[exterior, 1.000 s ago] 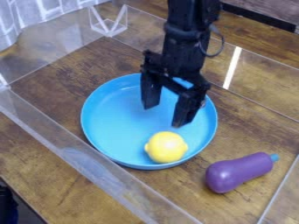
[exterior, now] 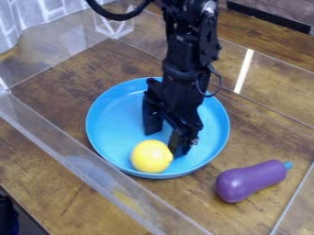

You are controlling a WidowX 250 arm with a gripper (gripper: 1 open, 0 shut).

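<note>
The black gripper (exterior: 172,119) reaches down from the top into a round blue plate (exterior: 108,123), its lower end over the middle of the plate, just behind a yellow ball-like object (exterior: 152,157). Whether its fingers are open or shut is hard to make out against the dark body. The yellow object sits in the front part of the plate.
A purple eggplant-like object (exterior: 248,184) lies on the wooden table (exterior: 61,64) right of the plate. Clear plastic edges run along the left and front. The table's back left and right are mostly free.
The arm has swung leftward and down over the plate and looks sharper now. The yellow object has shifted left within the plate since a second ago.
</note>
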